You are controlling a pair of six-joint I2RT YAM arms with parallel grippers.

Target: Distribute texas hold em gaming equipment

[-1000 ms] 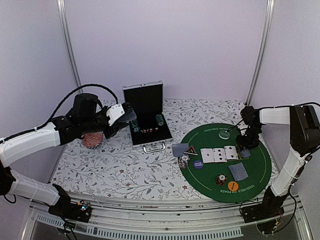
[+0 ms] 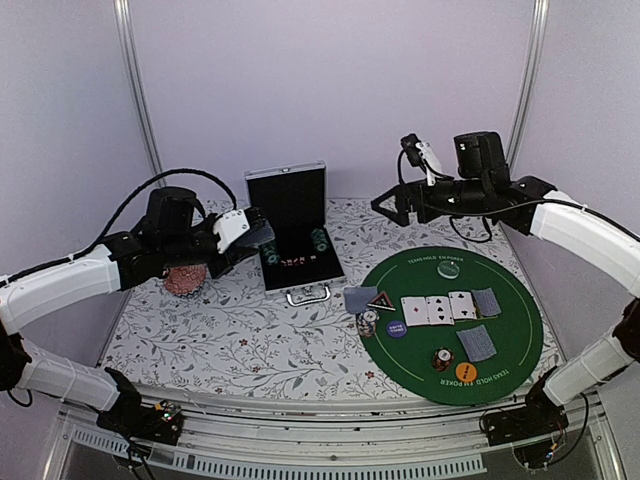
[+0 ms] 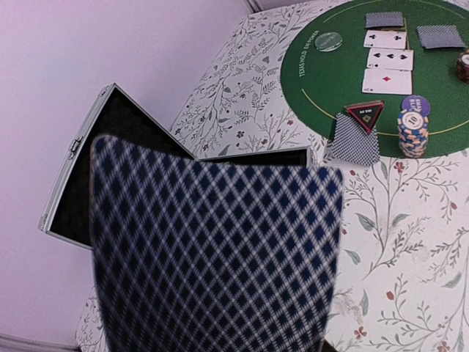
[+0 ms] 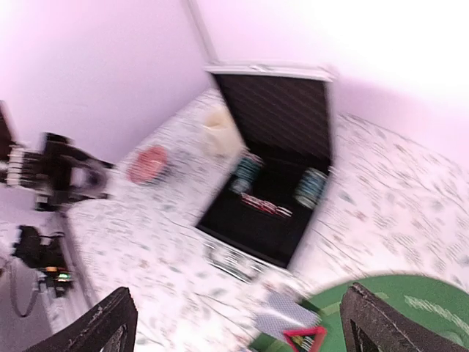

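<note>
My left gripper [image 2: 245, 240] is shut on blue checked playing cards [image 3: 216, 249], held up left of the open chip case [image 2: 300, 260]. My right gripper [image 2: 390, 200] stands open and empty in the air above the back of the table. On the green felt [image 2: 410, 360] lie three face-up cards [image 2: 439, 310], face-down cards at the right [image 2: 478, 342] and left [image 2: 358, 298], a triangular marker [image 3: 364, 114], chip stacks [image 3: 412, 134], a purple disc [image 2: 396, 328], an orange disc [image 2: 465, 372] and a clear disc [image 2: 448, 269].
A red round item [image 2: 184, 281] lies behind the left arm. The patterned tabletop [image 2: 240, 350] is clear at front left and behind the felt. The case lid stands upright. The right wrist view is blurred.
My right gripper has risen from the cards at the felt's right edge and moved left and back, uncovering those cards. The left arm has not visibly moved.
</note>
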